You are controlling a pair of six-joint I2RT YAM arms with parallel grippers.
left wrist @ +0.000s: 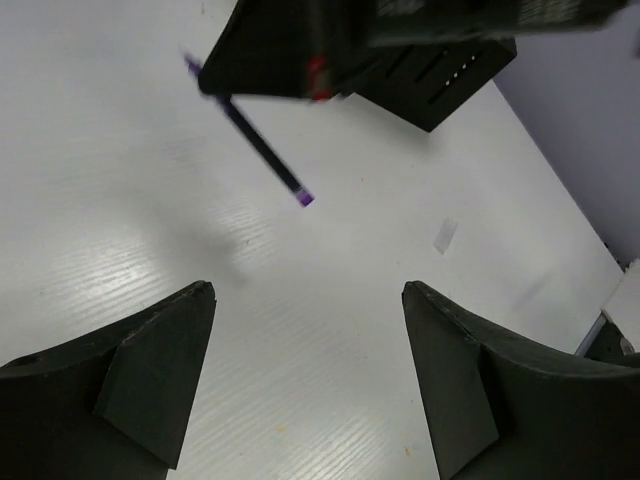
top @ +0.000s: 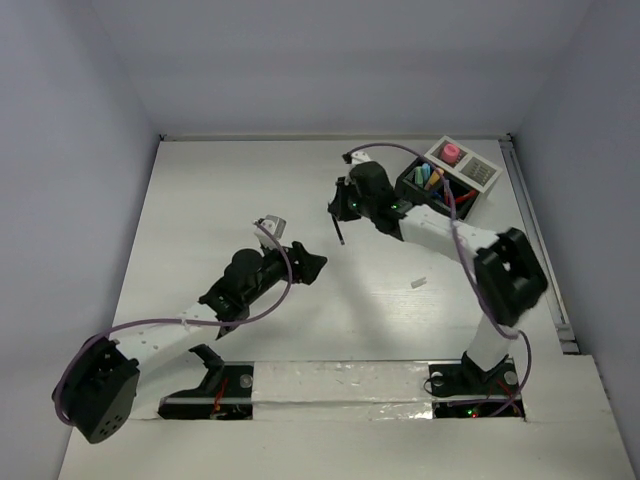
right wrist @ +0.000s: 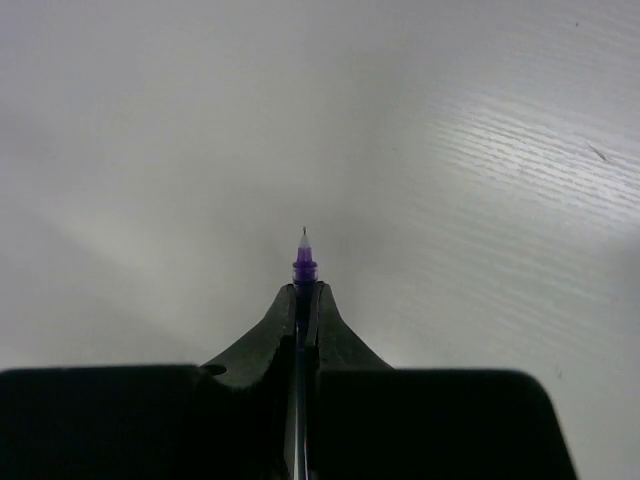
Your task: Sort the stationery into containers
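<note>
A dark pen with a purple end (top: 338, 230) hangs over the middle of the table, my right gripper (top: 337, 207) shut on it. In the right wrist view, the purple part and thin tip of the pen (right wrist: 305, 262) stick out beyond the pressed-together fingers. My left gripper (top: 314, 264) is apart from it, nearer the front; the left wrist view shows its fingers (left wrist: 165, 370) spread with nothing between them. A small pale piece (top: 418, 283) lies on the table to the right. At the back right stands the black box (top: 465, 209) with several coloured stationery items inside.
Adjoining the black box is a white container (top: 480, 171) with a pink round item (top: 450, 153) in one compartment. The table's left and back areas are otherwise bare. Walls enclose the sides and back.
</note>
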